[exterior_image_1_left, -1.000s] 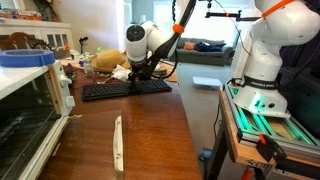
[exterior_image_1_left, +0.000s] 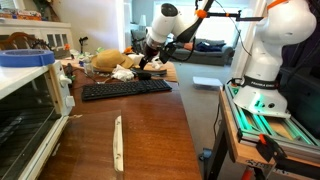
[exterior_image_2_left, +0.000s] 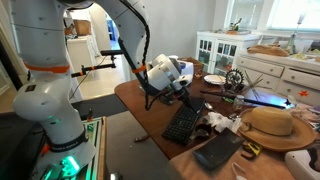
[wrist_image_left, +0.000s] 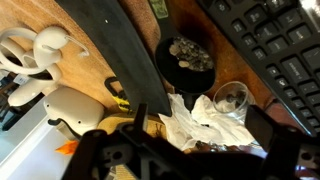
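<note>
My gripper is open with nothing between its fingers, held above the clutter on the table. Beneath it in the wrist view lie a small black pan (wrist_image_left: 184, 64) with brown bits in it, a crumpled white cloth (wrist_image_left: 200, 126) and a small clear glass (wrist_image_left: 233, 97). The black keyboard (wrist_image_left: 285, 55) is to the upper right there. A long dark flat object (wrist_image_left: 112, 48) lies on the other side of the pan. In exterior view 2 the keyboard (exterior_image_2_left: 184, 122) rests on the brown table, close beside the gripper.
A straw hat (exterior_image_2_left: 268, 128) lies on the table beyond the cloth. A dark flat case (exterior_image_2_left: 218, 150) is near the front. White and orange items (wrist_image_left: 60, 110) fill the left of the wrist view. Bare tabletop (exterior_image_1_left: 150, 130) is open before the keyboard.
The arm has risen and moved to the right in exterior view 1, away from over the keyboard. The objects on the table look unmoved.
</note>
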